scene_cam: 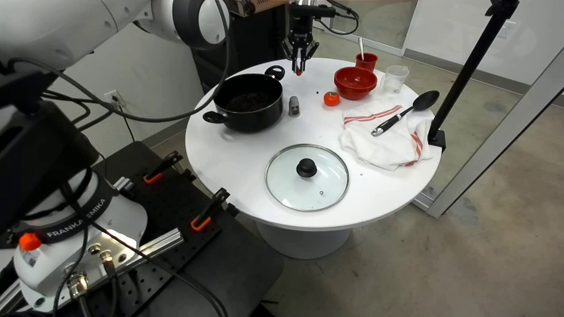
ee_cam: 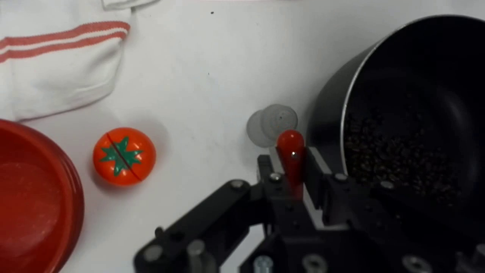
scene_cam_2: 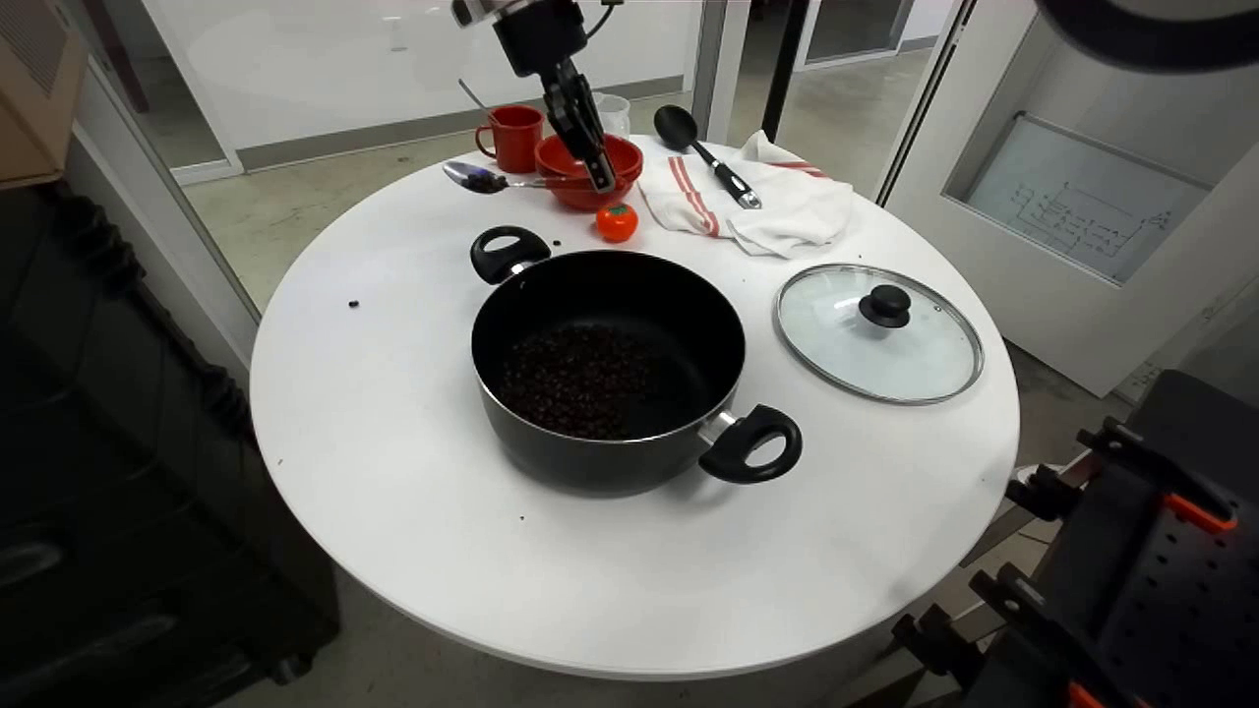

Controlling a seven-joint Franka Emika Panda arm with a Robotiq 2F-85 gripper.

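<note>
My gripper [scene_cam: 299, 64] is above the far side of the table, shut on a red-handled spoon. In the wrist view the rounded red end of the spoon's handle [ee_cam: 291, 141] pokes out between the fingers. Exterior view 2 shows the spoon's metal bowl [scene_cam_2: 475, 178] reaching out to the left, with something dark in it, probably beans. A black pot [scene_cam: 248, 103] stands on the table; dark beans [scene_cam_2: 574, 380] cover part of its floor. The red bowl [scene_cam: 355, 82] lies to the right of the gripper in exterior view 1.
A tomato [scene_cam: 331, 98] and a small grey shaker [scene_cam: 294, 106] sit between bowl and pot. The glass lid [scene_cam: 306, 182] lies in front. Behind are a red mug [scene_cam: 366, 60] and a clear cup [scene_cam: 395, 79]. A black spoon [scene_cam: 406, 112] rests on the towel [scene_cam: 365, 140].
</note>
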